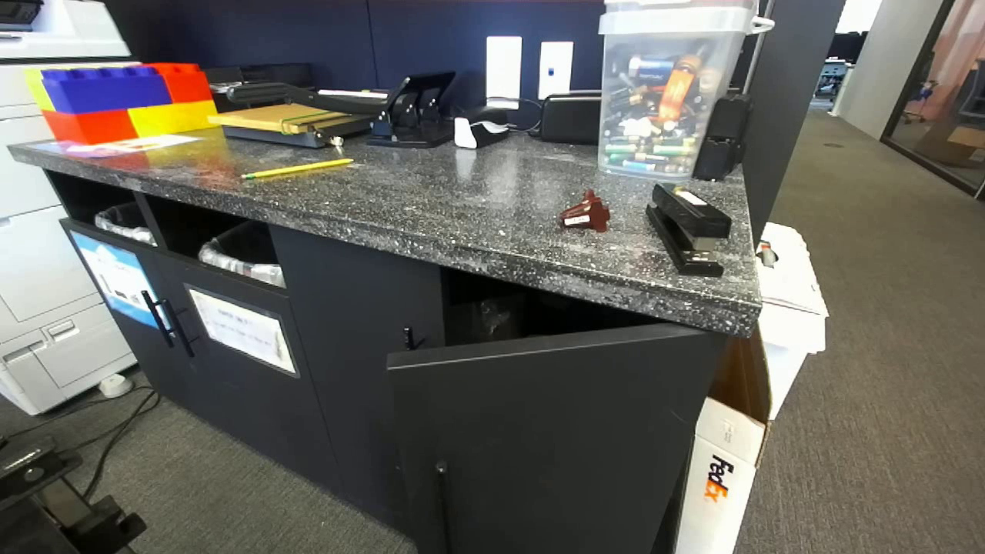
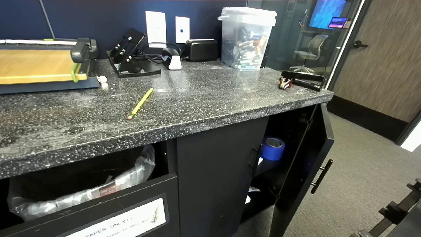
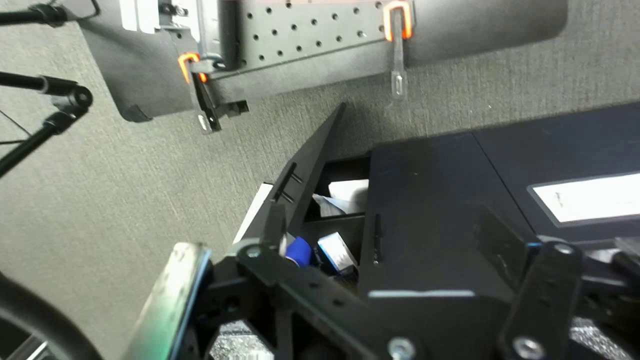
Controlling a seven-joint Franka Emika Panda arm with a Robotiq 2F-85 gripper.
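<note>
In the wrist view my gripper is open, its two dark fingers wide apart with nothing held between them. Beyond them, the black cabinet door stands swung outward from the right end of the cabinet. Its bar handle is on the outer face. Inside the open compartment, a roll of blue tape rests on a shelf, with a small white-and-blue box near it. My gripper does not appear in either exterior view.
The speckled counter holds a yellow pencil, a brown staple remover, a black stapler and a clear battery bin. A FedEx box stands beside the door. The counter's middle is largely clear.
</note>
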